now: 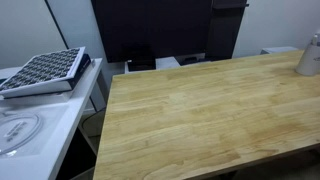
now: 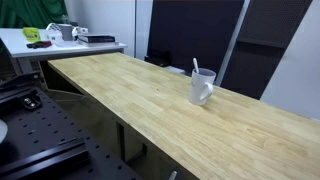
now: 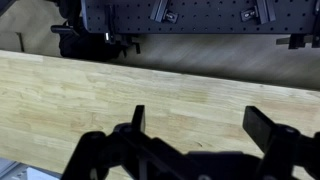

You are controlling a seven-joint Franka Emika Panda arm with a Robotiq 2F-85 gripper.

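Observation:
In the wrist view my gripper stands open over the wooden tabletop (image 3: 180,95), its dark fingers (image 3: 138,118) wide apart with nothing between them. Neither exterior view shows the gripper. A white mug (image 2: 202,90) stands upright on the table in exterior view 2, with a thin handle or stick (image 2: 195,65) poking out of its top. At the right edge of exterior view 1 there is a pale object (image 1: 309,60), partly cut off, perhaps the same mug. No mug appears in the wrist view.
A black perforated board (image 3: 205,15) with clamps runs along one table side, across a gap. The side table (image 1: 50,130) holds a patterned box or book (image 1: 45,70) and a clear round lid (image 1: 18,130). Most of the wooden table is bare.

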